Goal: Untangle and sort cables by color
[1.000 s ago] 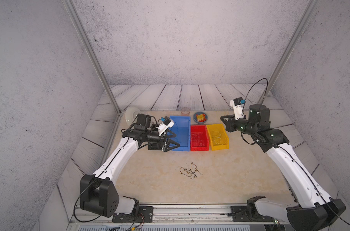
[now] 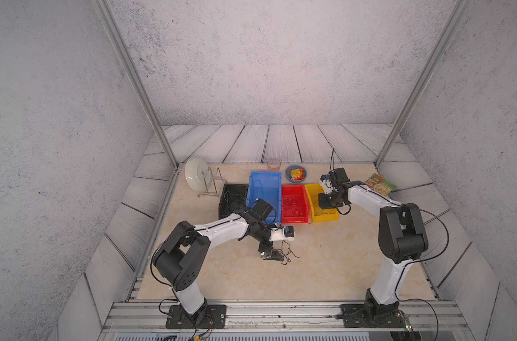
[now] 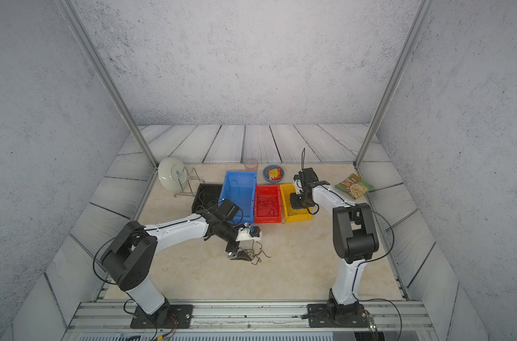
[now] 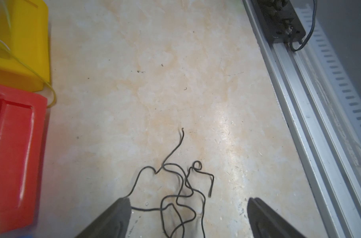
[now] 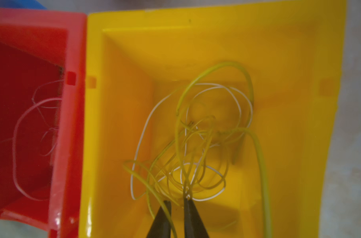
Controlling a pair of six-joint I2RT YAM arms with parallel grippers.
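A tangled dark cable [image 4: 183, 178] lies on the table in the left wrist view. Around its near part, my left gripper is spread open, low over the table. The right gripper points down into the yellow bin [image 5: 96, 130]; a narrow gap shows between its fingers, so it stands slightly open. Yellow and whitish cable loops [image 5: 212, 67] are bunched in that bin at the fingertips, and one strand crosses the left finger. Whether anything sits between those fingers is unclear. Pinkish cable [image 5: 14, 154] lies in the red bin [image 5: 73, 138].
Beside the red bin are the blue bin [image 2: 264, 187] and the black bin [image 2: 227, 196], each with some cable inside. A plate rack [image 2: 213, 182], a bowl [image 2: 296, 173] and a packet [image 2: 379, 183] stand behind. The table's front right is clear.
My left arm has swung from over the blue bin forward to the dark tangle. My right arm has reached left and down into the yellow bin.
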